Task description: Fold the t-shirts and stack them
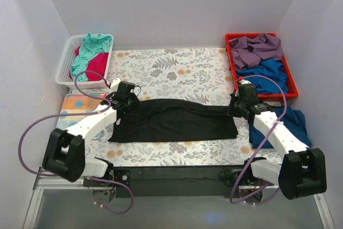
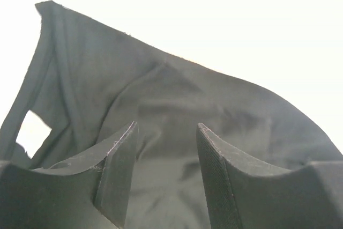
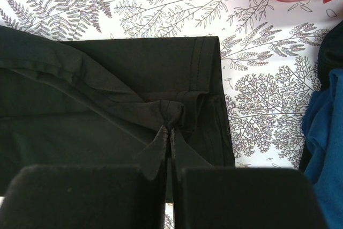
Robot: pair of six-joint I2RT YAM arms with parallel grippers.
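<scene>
A black t shirt (image 1: 177, 128) lies in the middle of the table, its upper part doubled over toward the front in a wide strip. Over its left end, my left gripper (image 1: 137, 102) hovers open; in the left wrist view, dark cloth (image 2: 166, 95) spreads beyond the parted fingers (image 2: 119, 170), none of it visibly pinched. At the shirt's right end, my right gripper is shut on a bunched corner of the black cloth (image 3: 172, 112).
A white basket (image 1: 63, 67) with teal and pink cloths stands back left, a red bin (image 1: 231, 64) with purple and blue cloths back right. Folded patterned cloth (image 1: 75, 103) lies left and blue cloth (image 1: 292, 124) right. The table's back middle (image 1: 161, 71) is clear.
</scene>
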